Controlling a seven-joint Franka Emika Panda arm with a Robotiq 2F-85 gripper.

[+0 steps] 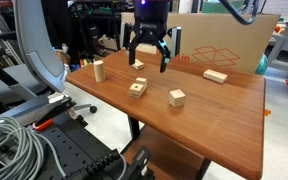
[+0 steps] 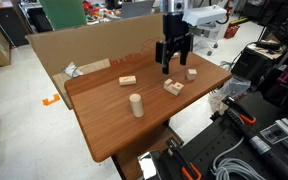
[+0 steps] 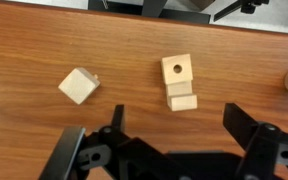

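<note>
Two pale wooden blocks form a small stack or touching pair on the brown table. In the wrist view, the upper one has a hole in its face, and the other block sits against it. A separate cube-like block rests to their right in exterior view 1. Above the pair hangs my gripper, its black fingers wide apart. Nothing is held between the fingertips, and a gap separates them from the blocks.
A pale cylinder stands upright on the table. Another flat block lies toward the back right, and a small block sits behind the pair. A cardboard panel borders the back. Bare tabletop spreads across the front right.
</note>
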